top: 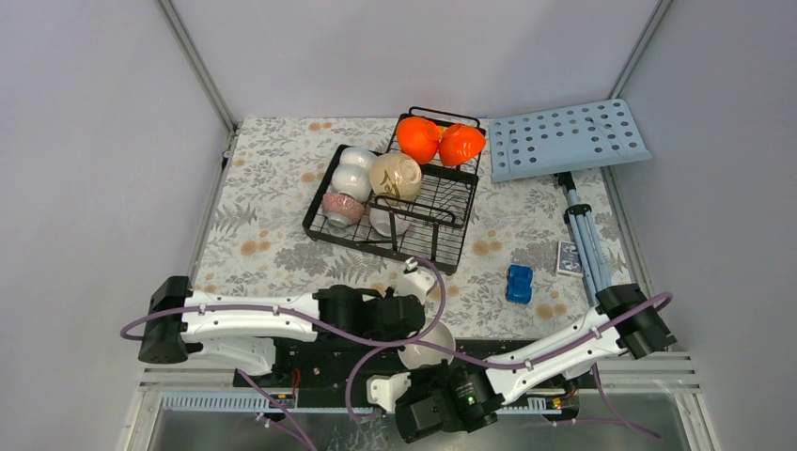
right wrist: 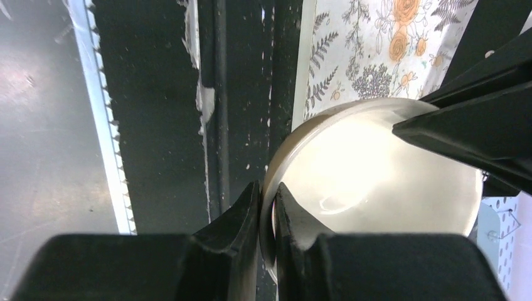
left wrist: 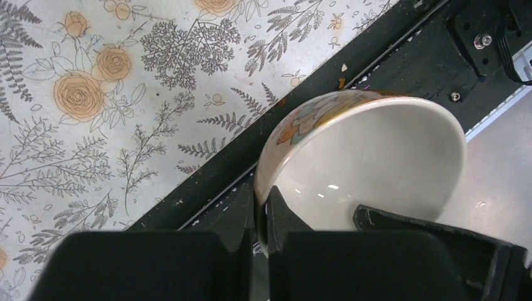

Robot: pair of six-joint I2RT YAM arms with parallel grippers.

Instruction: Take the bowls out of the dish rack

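Observation:
A white bowl [top: 429, 347] with a coloured petal pattern outside is held between both arms at the table's front edge. In the left wrist view the bowl [left wrist: 376, 157] has its rim pinched by my left gripper, which is shut on it. My right gripper is likewise shut on the rim of that bowl [right wrist: 370, 163], at another spot. The black dish rack [top: 423, 246] carries white bowls [top: 351, 180], a pink bowl [top: 344, 208], a beige bowl [top: 396, 177] and two orange bowls [top: 418, 139].
A blue toy car [top: 519, 284] and a card box [top: 569, 258] lie right of the rack. At the back right stands a pale blue perforated panel [top: 569, 139]. Bare patterned tabletop [top: 263, 254] shows left of the rack.

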